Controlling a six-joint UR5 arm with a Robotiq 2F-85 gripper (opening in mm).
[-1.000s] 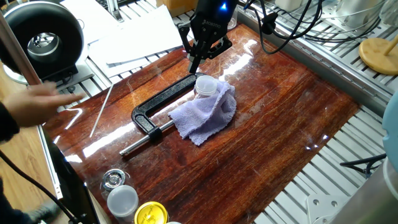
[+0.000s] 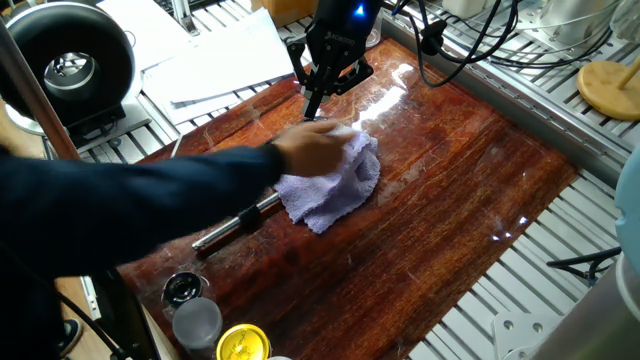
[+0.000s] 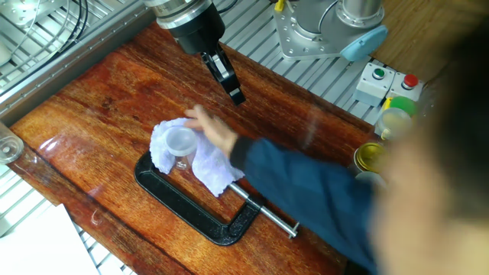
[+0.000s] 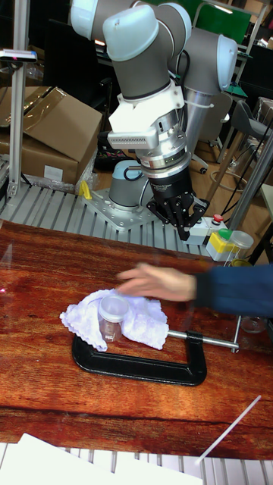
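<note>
My gripper [image 2: 313, 106] hangs over the far side of the wooden board, its fingers together and nothing visible between them. In the second exterior view the gripper [image 3: 237, 97] is apart from the cloth and the cup. A crumpled lilac cloth [image 2: 330, 196] lies on the board, partly over a black C-clamp [image 3: 183, 211] with a silver screw. A small clear cup [image 4: 113, 308] with a whitish top stands upright against the cloth. A person's hand [image 2: 308, 150] reaches over the cloth, hiding the cup and much of the clamp in the first exterior view.
Several jars, one with a yellow lid [image 2: 243, 343], stand at the board's near left edge. White paper [image 2: 225, 65] lies beyond the board. The board's right part [image 2: 470, 200] is clear. The person's sleeve [image 3: 306, 187] crosses over the board.
The person's hand has swept in from the left edge to above the cloth and cup. My gripper, the cloth and the visible part of the clamp look unmoved.
</note>
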